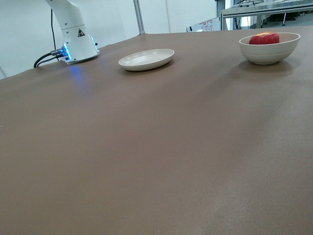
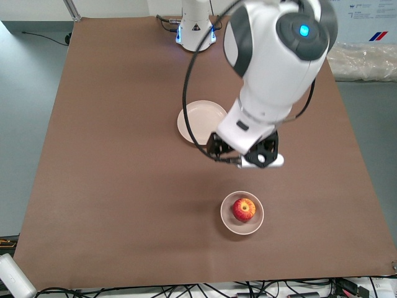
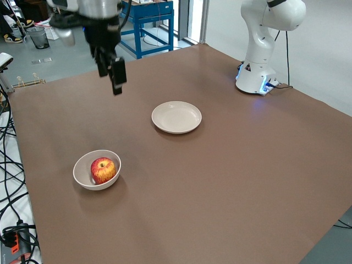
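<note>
A red-yellow apple (image 2: pixel 244 210) sits inside a pale bowl (image 2: pixel 227 222) near the front of the brown table, also seen in the right view (image 3: pixel 102 170). A pale, empty plate (image 2: pixel 193 118) lies farther back. My gripper (image 3: pixel 117 85) hangs in the air above the table, higher than the bowl and apart from the apple, at the upper left of the right view. In the left view the arm mostly hides it. Nothing shows held below its dark fingers; whether they are open or shut is unclear. The top view shows bowl, apple and plate, without the gripper.
My arm's white base (image 3: pixel 254 80) with cables stands at the table's back edge. The brown table (image 3: pixel 231 187) is otherwise clear. Cables and equipment run beyond the table's edge beside the bowl.
</note>
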